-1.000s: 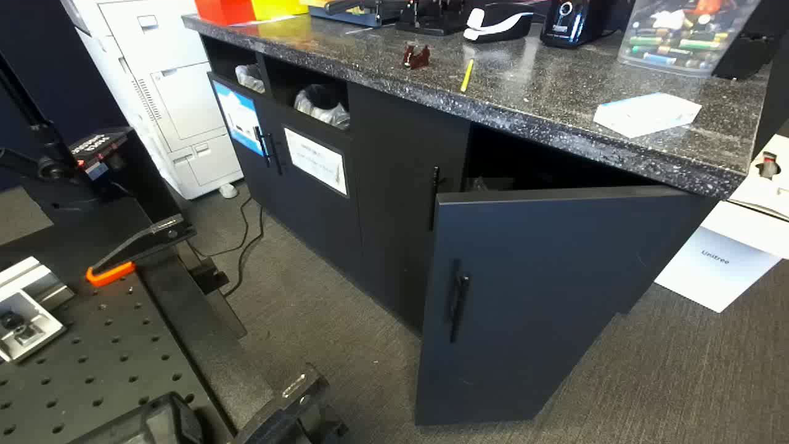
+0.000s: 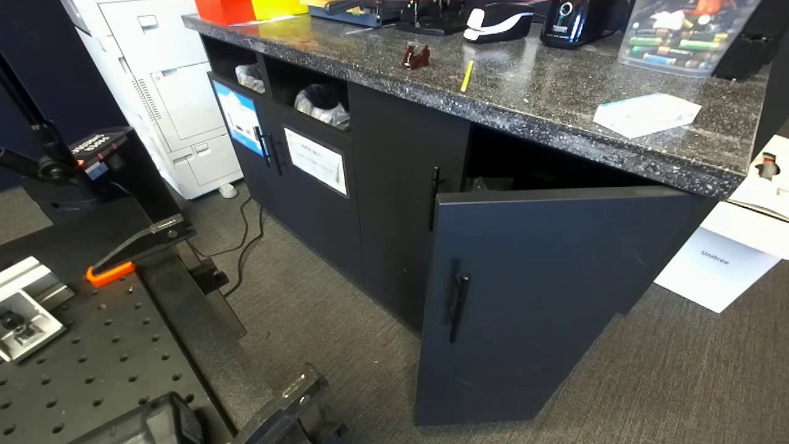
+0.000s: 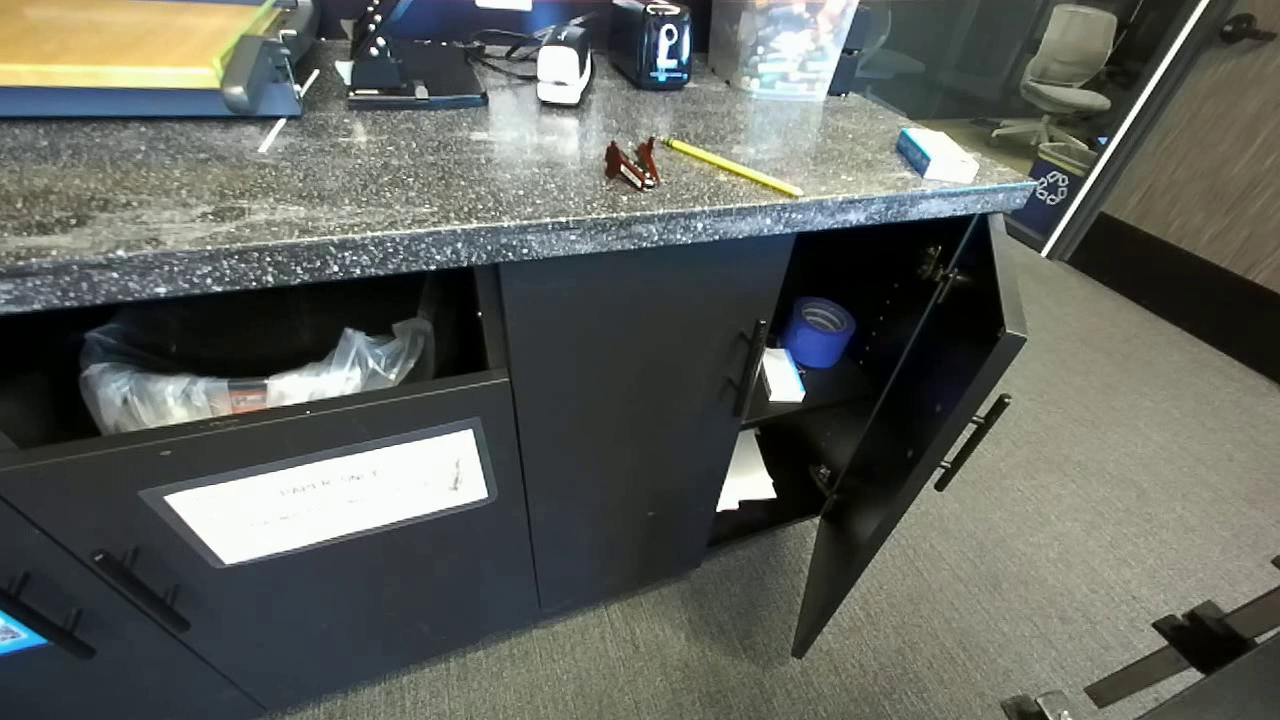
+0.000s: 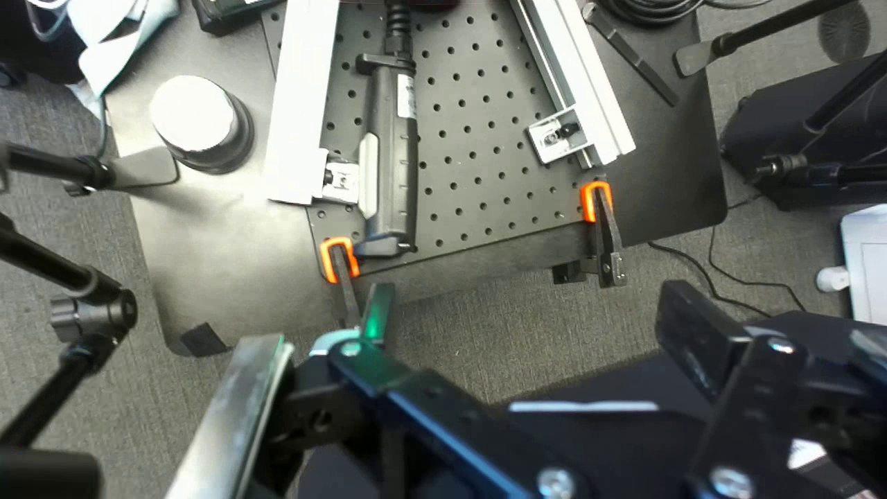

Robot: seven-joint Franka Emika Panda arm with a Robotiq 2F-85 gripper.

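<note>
In the wrist view my gripper stands wide open, with only carpet and dark surfaces seen between its fingers. Neither exterior view has the gripper in it. A dark cabinet door [image 2: 532,296] hangs swung out from under the speckled counter [image 3: 360,204], its black handle [image 2: 459,307] on the outer face. Inside that cabinet, a roll of blue tape [image 3: 819,332] and a small white box [image 3: 782,376] rest on the shelf. On the countertop lie a dark red staple remover [image 3: 632,163], a yellow pencil [image 3: 734,167] and a blue-and-white box [image 3: 937,155].
A perforated work table [image 4: 474,125] carries aluminium rails [image 4: 303,100], a dark hand tool [image 4: 391,158] and orange-tipped clamps [image 4: 596,199]. A stapler [image 3: 564,66] and a clear bin of markers [image 3: 780,48] stand farther back on the counter. Carpet lies clear before the cabinets.
</note>
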